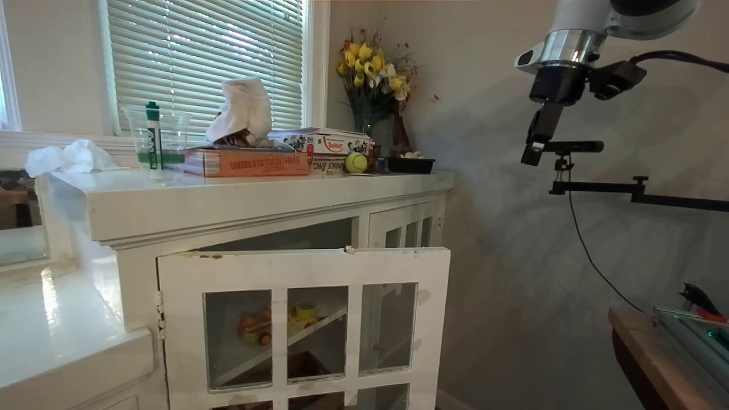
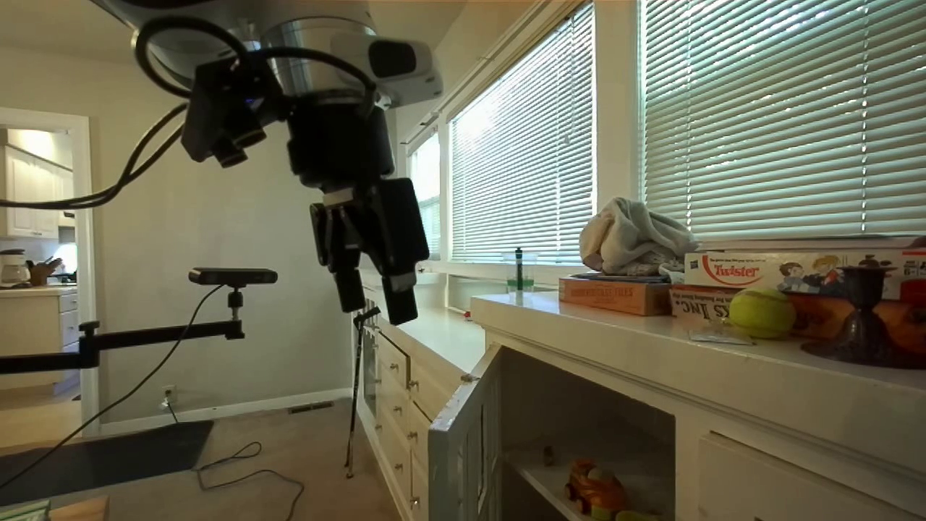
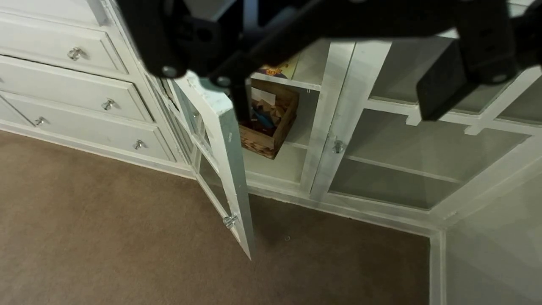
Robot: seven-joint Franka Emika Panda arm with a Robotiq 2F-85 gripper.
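High in the air, out in front of the white cabinet, my gripper (image 2: 375,297) points downward, clear of everything. Its two fingers stand well apart in the wrist view, with nothing between them, so it is open. The cabinet door (image 1: 304,270), white with glass panes, is swung out from its frame. Behind its panes an orange toy car (image 2: 595,488) sits on a shelf, with a yellow toy (image 1: 304,315) beside it. Lower inside, a wooden crate (image 3: 287,119) holds small items, partly hidden by a finger and the door.
On the cabinet top are an orange game box (image 1: 256,163), a Twister box (image 2: 738,269), a tennis ball (image 2: 762,312), a green marker (image 1: 153,136) and a crumpled cloth (image 2: 634,234). A second glass door (image 3: 406,167) is closed. The carpet (image 3: 117,228) is mostly clear.
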